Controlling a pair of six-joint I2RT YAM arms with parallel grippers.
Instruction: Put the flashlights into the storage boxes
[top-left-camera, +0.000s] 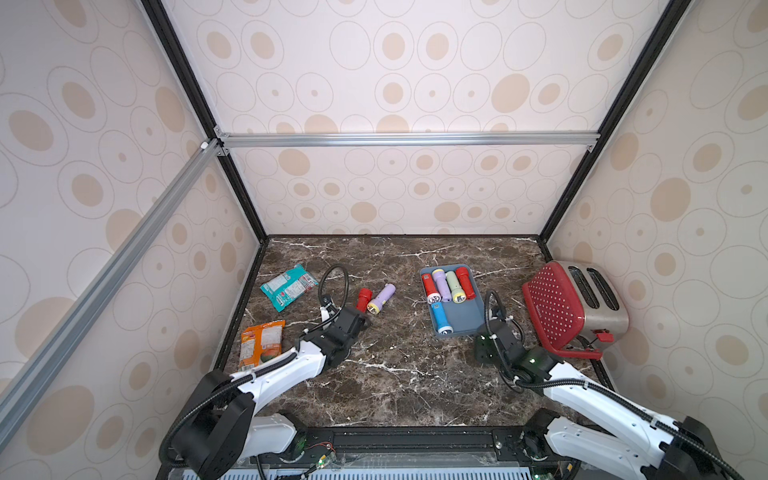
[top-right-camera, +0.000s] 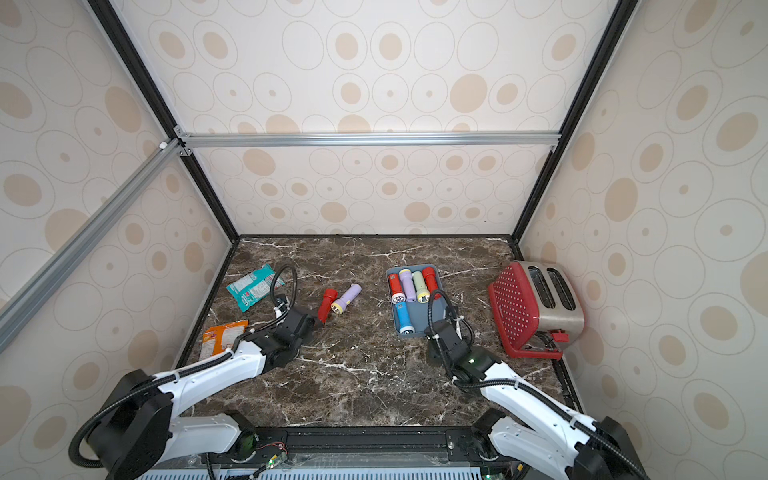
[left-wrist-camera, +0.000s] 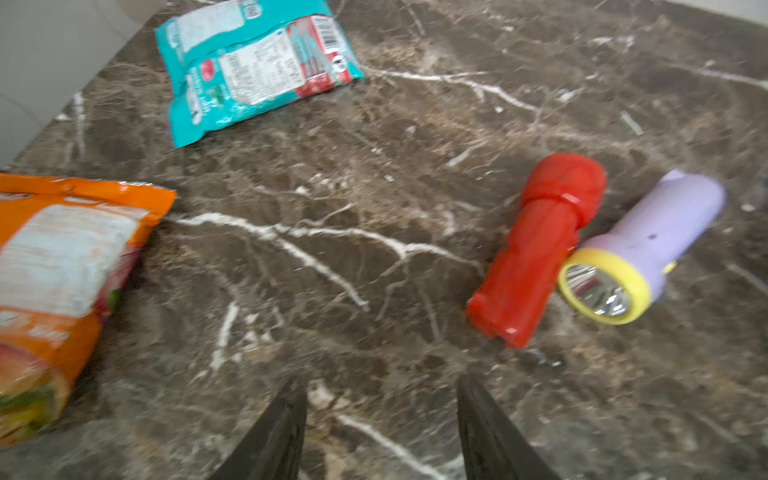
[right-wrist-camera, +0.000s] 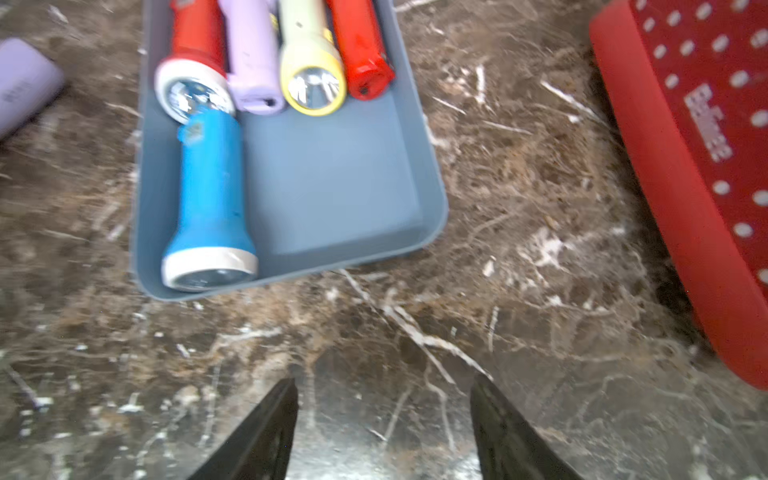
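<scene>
A red flashlight (left-wrist-camera: 534, 248) and a lilac flashlight (left-wrist-camera: 656, 220) lie side by side on the table. My left gripper hovers near them, fingers apart and empty. A grey-blue storage box (right-wrist-camera: 336, 192) holds several flashlights: a blue one (right-wrist-camera: 209, 180) along its left, with red, lilac and pale green-yellow ones across the back. My right gripper stands open and empty in front of the box.
A teal packet (left-wrist-camera: 256, 68) and an orange packet (left-wrist-camera: 72, 256) lie at the left. A red toaster (top-right-camera: 524, 308) stands right of the box. The middle front of the table is clear.
</scene>
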